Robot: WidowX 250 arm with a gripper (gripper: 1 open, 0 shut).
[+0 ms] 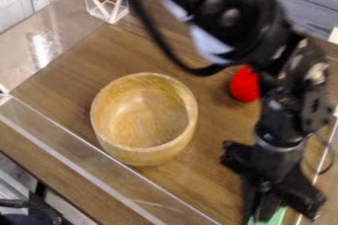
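Note:
My black gripper [271, 194] is low at the lower right, over a green object [268, 217] that is mostly hidden beneath it. Whether the fingers are open or closed on it I cannot tell. A wooden bowl [142, 120] sits on the wooden table at centre left, apart from the gripper. A red round object [244, 84] lies behind the arm at upper right.
Clear acrylic edges [93, 160] run along the table's near and left sides. A small clear holder [106, 4] stands at the upper left. Bare table [79, 71] lies left of and behind the bowl.

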